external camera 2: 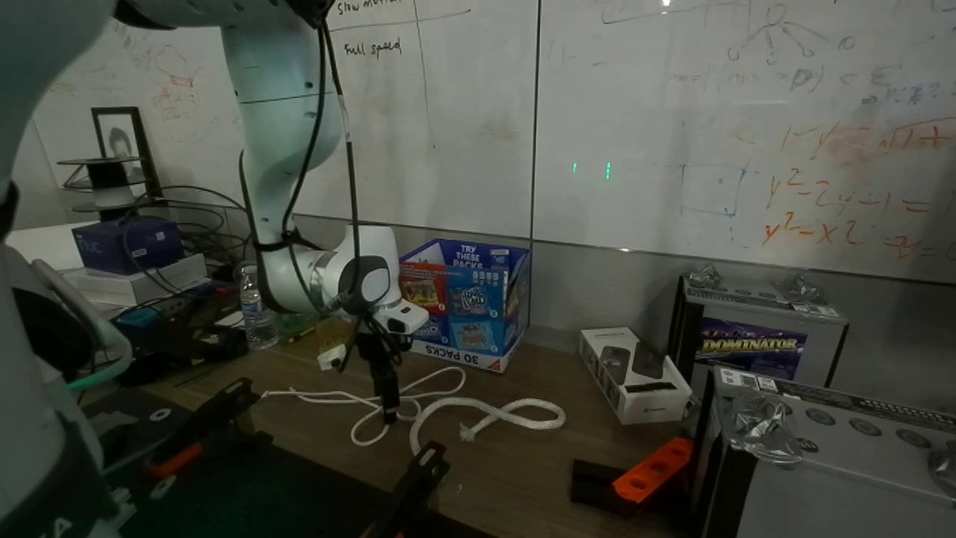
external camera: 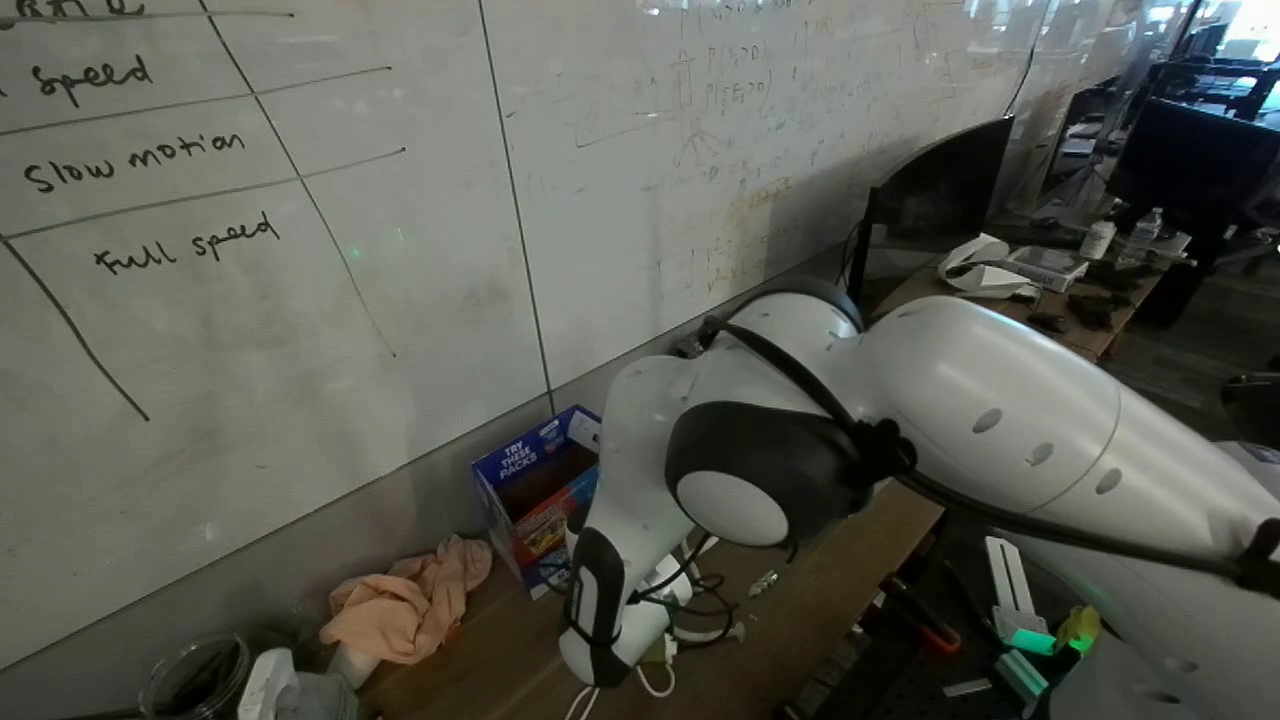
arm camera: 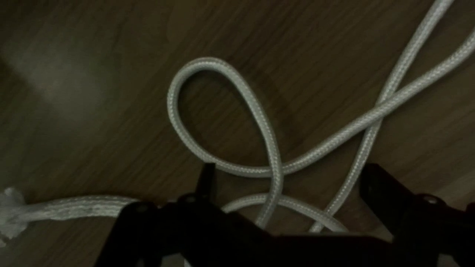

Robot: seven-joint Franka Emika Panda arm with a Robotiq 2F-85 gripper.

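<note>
A white braided rope (arm camera: 262,116) lies looped and crossed over itself on the brown wooden table. Its frayed end (arm camera: 11,213) shows at the far left of the wrist view. My gripper points down over the crossings, its dark fingers standing wide apart. Several strands pass through the gap between them, and none is clamped. In exterior view 2 the gripper (external camera 2: 390,414) is low among the loops of the rope (external camera 2: 533,421); whether a fingertip touches the table cannot be told. From exterior view 1 the arm hides the fingers and most of the rope.
Behind the gripper stands a blue snack box (external camera 2: 475,309) against the whiteboard wall. A white carton (external camera 2: 636,376), an orange tool (external camera 2: 654,468) and grey boxes (external camera 2: 833,457) occupy the right. A peach cloth (external camera: 408,600) lies left of the box. Black clamps (external camera 2: 419,480) line the table's near edge.
</note>
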